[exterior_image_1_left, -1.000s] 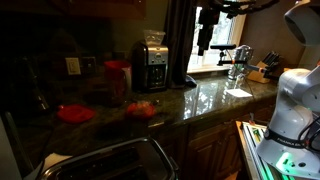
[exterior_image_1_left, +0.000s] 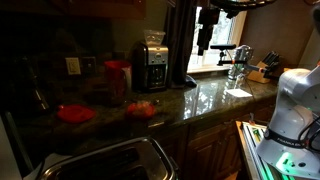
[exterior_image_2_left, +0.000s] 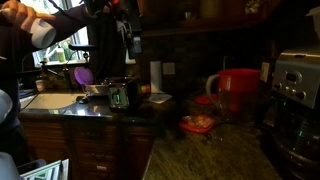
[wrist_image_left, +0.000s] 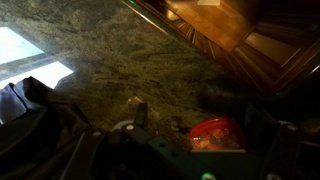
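Note:
My gripper (exterior_image_1_left: 205, 40) hangs high over the counter, right of the coffee maker, pointing down. Its dark fingers (wrist_image_left: 140, 115) stand apart in the wrist view, with nothing seen held between them. On the counter below sits a small red container (wrist_image_left: 217, 131) with orange-brown contents, partly covered by the gripper's body in that view. The same red container (exterior_image_1_left: 141, 109) lies in front of the coffee maker (exterior_image_1_left: 155, 67). Further left is a flat red item (exterior_image_1_left: 75, 113), and a red pitcher (exterior_image_1_left: 117, 82) stands behind.
A metal toaster (exterior_image_1_left: 112, 162) fills the near left. In exterior view 2 a toaster (exterior_image_2_left: 122, 93) stands near the corner. A knife block (exterior_image_1_left: 262, 73) is at far right. Open counter (exterior_image_1_left: 190, 103) lies right of the red container.

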